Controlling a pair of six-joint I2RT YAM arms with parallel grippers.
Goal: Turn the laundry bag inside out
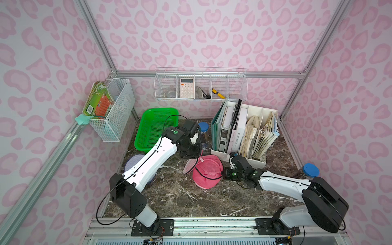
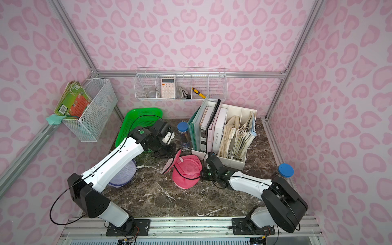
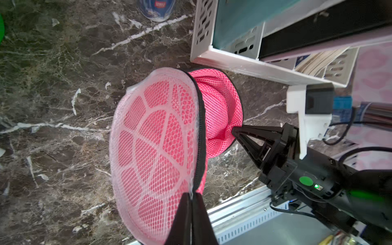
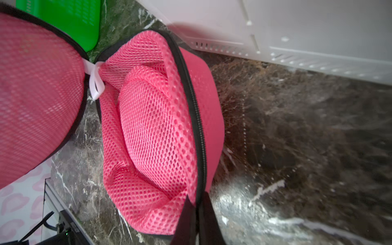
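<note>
The pink mesh laundry bag (image 1: 207, 174) sits on the marble tabletop with its zip opened and its round mesh lid (image 3: 153, 143) raised at the left. My left gripper is shut on the lid's edge, beside the black zip band. My right gripper is shut on the rim of the bag's body, where the black zip tape (image 4: 196, 118) runs between its fingertips. In the right wrist view, a pale loop (image 4: 96, 81) joins lid and body, and bunched mesh fills the opening.
A white file holder (image 1: 256, 162) with binders stands behind the bag on the right. Behind my left arm are a green basket (image 1: 157, 122) and a blue-lidded jar (image 1: 203, 126). A round lilac item (image 2: 122, 175) lies under that arm. The front tabletop is clear.
</note>
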